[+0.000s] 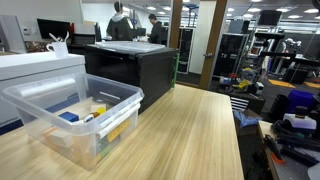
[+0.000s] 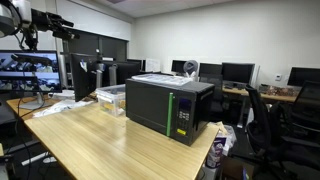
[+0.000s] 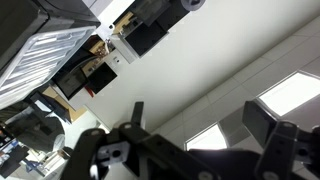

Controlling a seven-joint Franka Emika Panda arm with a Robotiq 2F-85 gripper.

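My gripper shows at the bottom of the wrist view, its two dark fingers standing wide apart. Nothing lies between them; beyond is the room's wall and ceiling. The arm is raised at the upper left of exterior view 2, well above the table. A clear plastic bin with several small items, one of them blue, sits on the wooden table. Behind it stands a black microwave with a green strip on its front. Its door appears closed.
Papers or a flat pile lie on top of the microwave. A white mug with pens stands behind the bin. The table's front and right part are bare. Office chairs and monitors surround the table. Two people show in the background of exterior view 1.
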